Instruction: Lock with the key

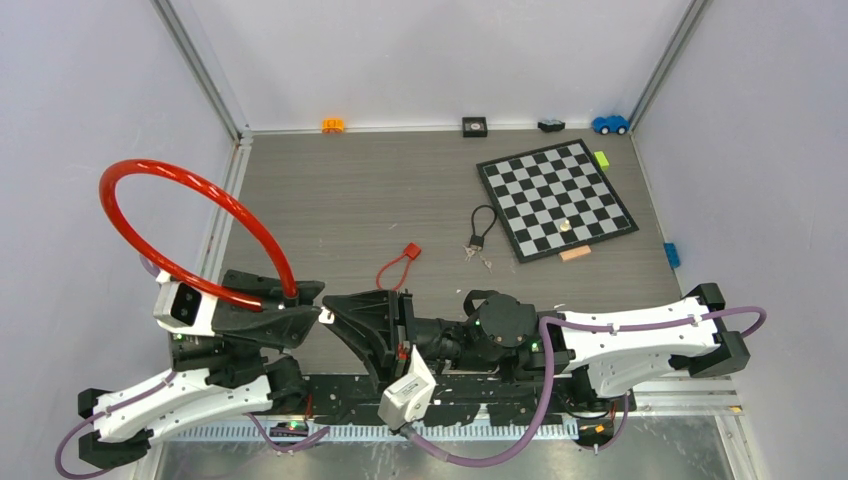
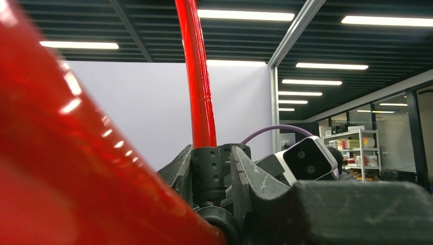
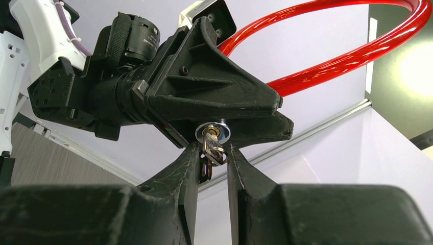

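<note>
A red U-lock (image 1: 191,181) is raised at the left, my left gripper (image 1: 297,305) shut on its dark end fitting (image 2: 207,173). In the right wrist view a silver key (image 3: 213,149) stands in the round keyhole (image 3: 222,130) between the left gripper's fingers. My right gripper has its fingertips just below the key, one on either side; they are apart and nothing clearly shows clamped between them. In the top view the two grippers meet nearly tip to tip at the lower middle.
On the table lie a small red cable lock (image 1: 410,250), a dark cable lock with keys (image 1: 477,240) and a chessboard (image 1: 520,200). Small toys line the back edge. The middle-left of the table is clear.
</note>
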